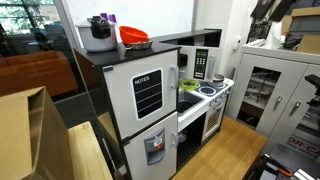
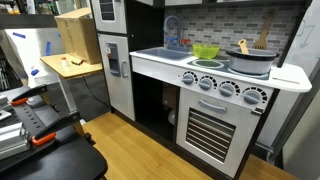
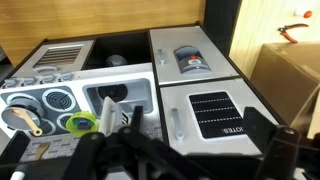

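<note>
High at the right of exterior view 1, my gripper [image 1: 265,30] is only partly shown, cut off by the frame's top. Seen from the wrist, its dark fingers [image 3: 262,130] stand wide apart, so the gripper is open with nothing between them. Beyond them is the toy kitchen's white fridge, with a black notes board [image 3: 215,114] on its upper door and a grey dispenser [image 3: 190,58] on its lower door. Both fridge doors look closed. A pale handle [image 3: 178,123] runs along the upper door.
A green bowl [image 2: 205,50] stands by the sink [image 2: 163,58]; a grey pot [image 2: 252,61] is on the stove. Below the sink the cabinet [image 2: 150,98] is open and dark. A red bowl [image 1: 135,36] and a cooker [image 1: 98,36] top the fridge. The wooden floor [image 2: 150,150] is clear.
</note>
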